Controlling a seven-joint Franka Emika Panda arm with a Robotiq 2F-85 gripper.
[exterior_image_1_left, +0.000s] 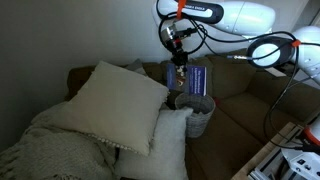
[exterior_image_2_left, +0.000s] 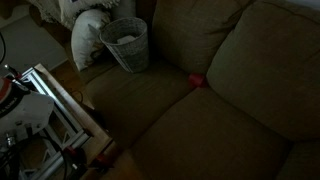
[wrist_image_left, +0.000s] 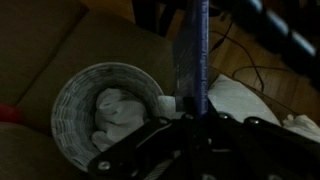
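Note:
My gripper is shut on a blue box or booklet with some orange and pale print on it. In the wrist view the blue thing appears nearly edge-on, rising from between the fingers. It hangs just above a woven grey basket on the couch, with its lower part in front of the rim from this side; whether it touches the basket I cannot tell. Crumpled white cloth or paper lies inside the basket. Exterior view 2 shows the basket, but neither the gripper nor the blue thing.
Pale pillows lean left of the basket, and a knitted blanket covers the couch's left end. A small red thing lies at the back of the brown seat. Open seat cushion extends to the right.

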